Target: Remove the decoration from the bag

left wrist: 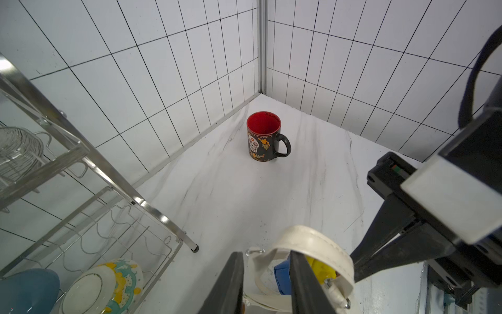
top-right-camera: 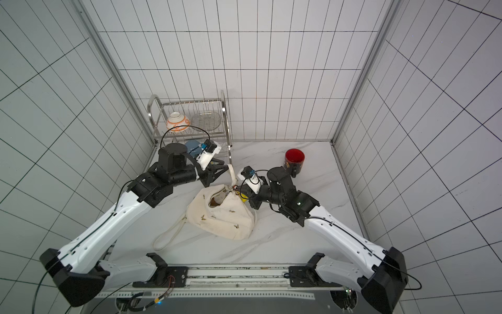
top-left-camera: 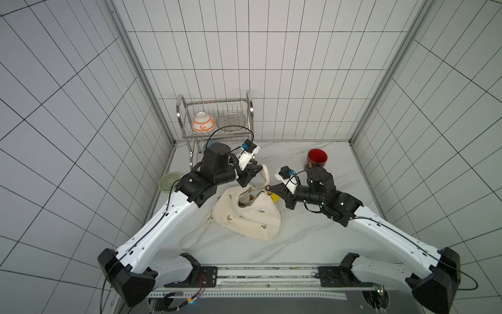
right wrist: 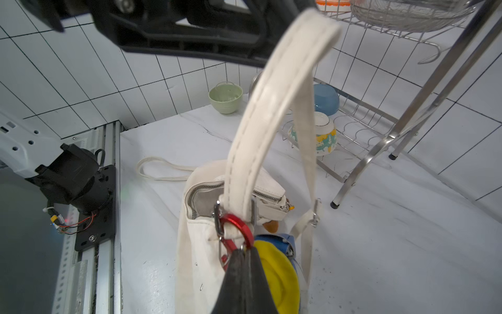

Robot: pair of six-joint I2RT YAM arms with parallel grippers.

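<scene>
The cream bag [top-left-camera: 251, 214] lies on the counter, its strap [right wrist: 272, 104] standing up in a loop. A red clip [right wrist: 236, 225] hangs at the strap's base, with a yellow and blue decoration [right wrist: 277, 272] beside it. My right gripper is shut, fingertips right at the clip's lower edge; whether part of the clip is pinched, I cannot tell. The decoration is partly hidden behind its fingers. Above the bag, by the strap's upper loop, my left gripper has its fingers apart; the strap passes just beyond the right-hand finger.
Behind the left arm stands a metal dish rack [top-left-camera: 217, 133] with bowls. A red-lined black mug [top-left-camera: 317, 157] is at the back right, a green bowl [top-left-camera: 169, 181] at the left. Counter in front of the mug is clear.
</scene>
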